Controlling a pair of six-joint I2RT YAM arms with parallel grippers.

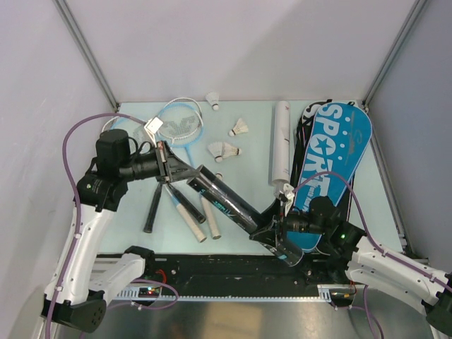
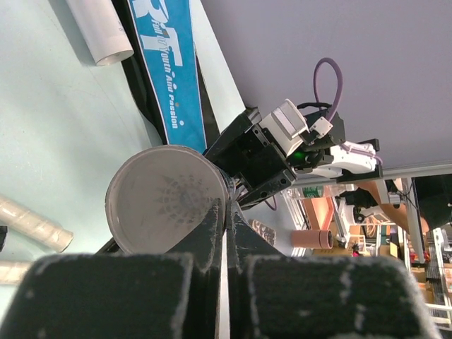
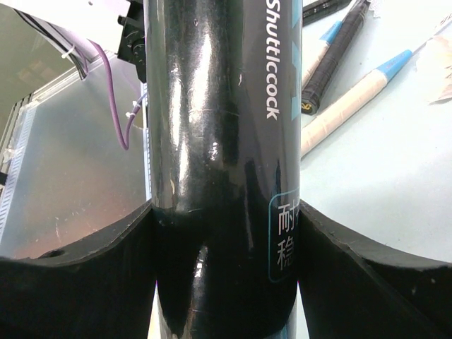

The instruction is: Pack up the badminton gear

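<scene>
A black shuttlecock tube [image 1: 229, 203] is held slanted above the table's front part, with my right gripper [image 1: 274, 227] shut around its lower half. In the right wrist view the tube [image 3: 226, 127] fills the space between both fingers. Its pale round end cap [image 2: 166, 201] faces the left wrist camera. My left gripper is shut, its fingertips at the cap's right edge; whether the rim is pinched between them I cannot tell. Several rackets [image 1: 180, 123] and loose shuttlecocks [image 1: 239, 127] lie on the table. A blue racket bag [image 1: 332, 145] rests at the right.
A long white tube [image 1: 281, 141] lies left of the bag. Racket handles [image 1: 187, 222] spread below the left gripper. Walls [image 1: 42, 85] border the table left, right and back. Bare table shows in the middle, between the shuttlecocks and the white tube.
</scene>
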